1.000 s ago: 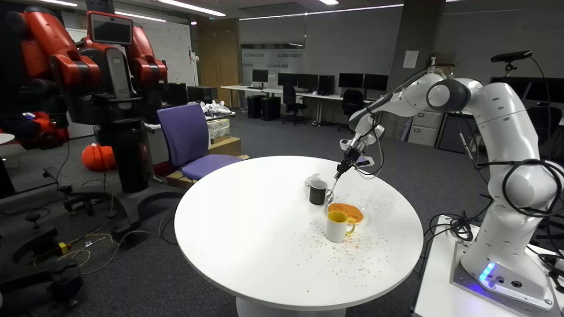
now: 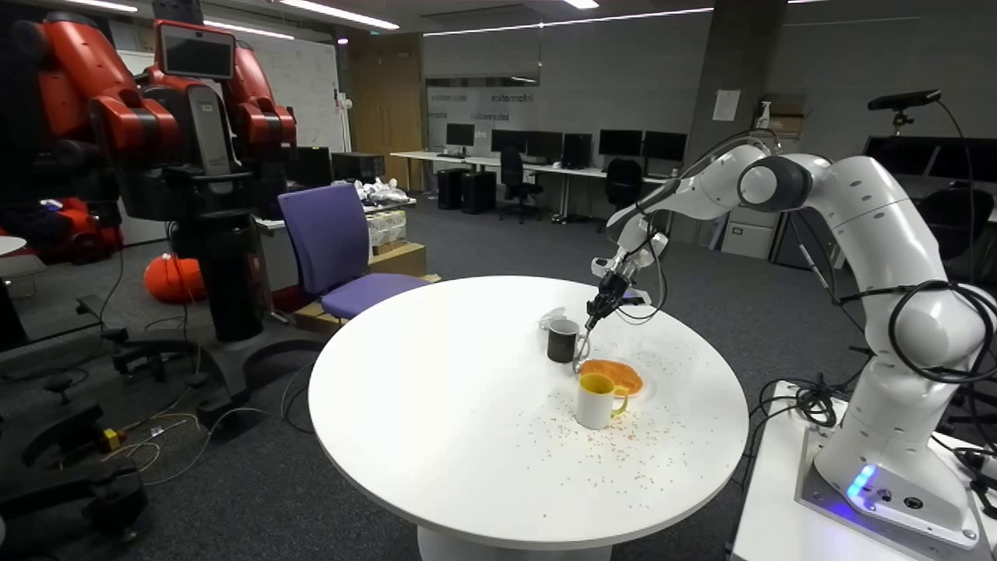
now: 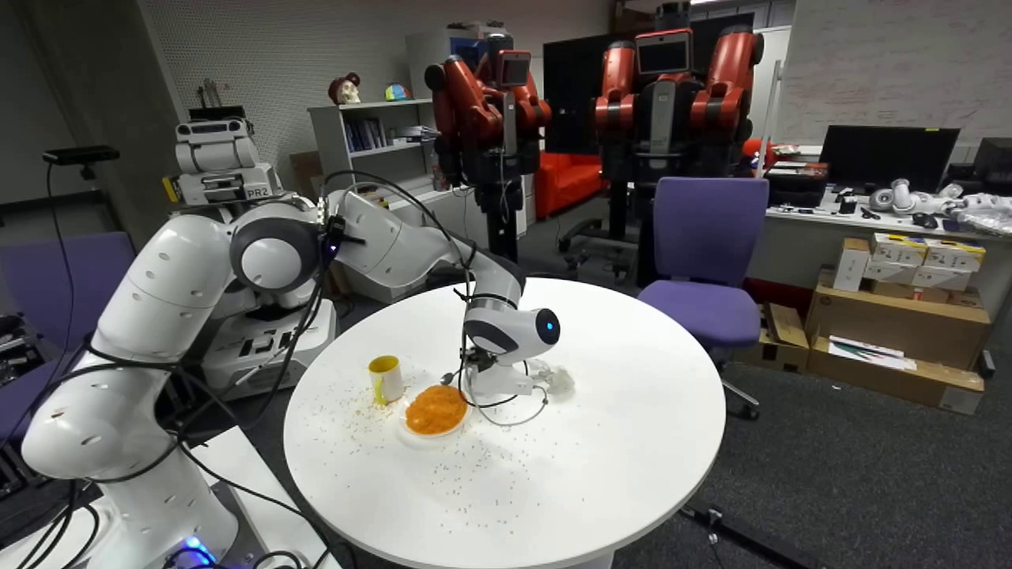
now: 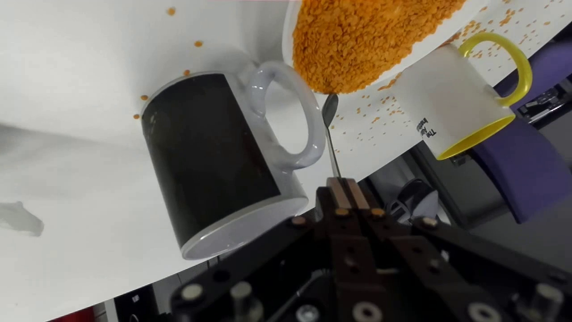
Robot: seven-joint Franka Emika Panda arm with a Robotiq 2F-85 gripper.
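In the wrist view my gripper is shut on the thin handle of a metal spoon (image 4: 330,110), whose bowl points at the near edge of a plate heaped with orange lentils (image 4: 348,48). The spoon passes close by the handle of a black-and-white mug (image 4: 209,155); whether they touch I cannot tell. That mug stands upright beside the plate. A white mug with a yellow inside and handle (image 4: 453,102) stands on the plate's other side. In exterior view 2 the arm hides the black mug and my fingers.
Loose lentils (image 2: 621,439) lie scattered around the plate and the yellow mug. A crumpled clear plastic piece (image 2: 551,318) sits behind the black mug. The left half of the round white table (image 2: 420,402) is clear.
My gripper has moved slightly left and lower, and the spoon has come down with it. The mugs and the plate stand where they were.
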